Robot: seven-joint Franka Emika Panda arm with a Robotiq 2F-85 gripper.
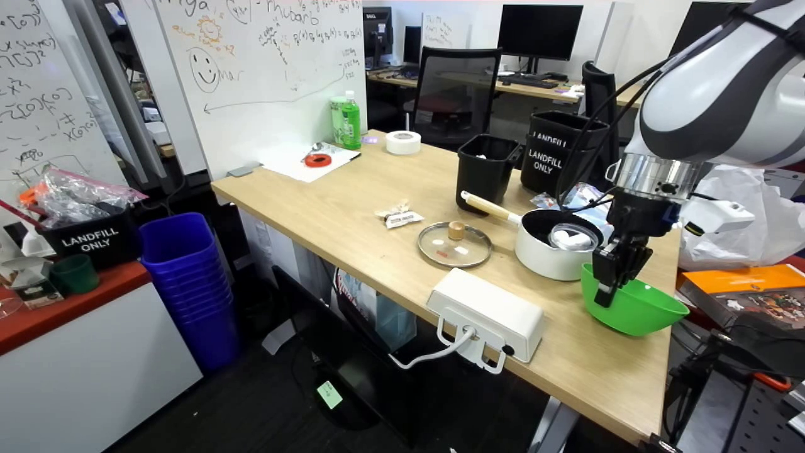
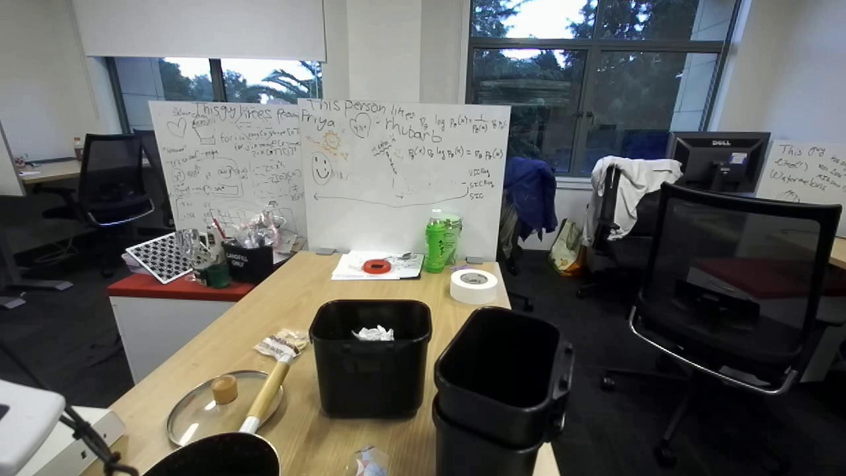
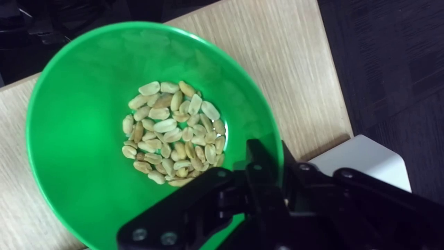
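A green bowl [image 1: 641, 308] is at the right end of the table in exterior view 1. Peanuts [image 3: 170, 133] cover its bottom in the wrist view. My gripper is shut on the bowl's rim, one finger [image 3: 256, 152] against the inner wall and the other outside. Whether the bowl's base touches the table cannot be told. Beside the bowl stands a white pot [image 1: 544, 255] with a wooden handle, holding a clear container [image 1: 571, 237].
A glass lid [image 1: 455, 245] lies left of the pot, and a white power box [image 1: 488, 306] sits at the table's front edge. Black bins [image 1: 488, 172] stand behind the pot. A small packet [image 1: 400, 216] lies mid-table. The table's left half is largely clear.
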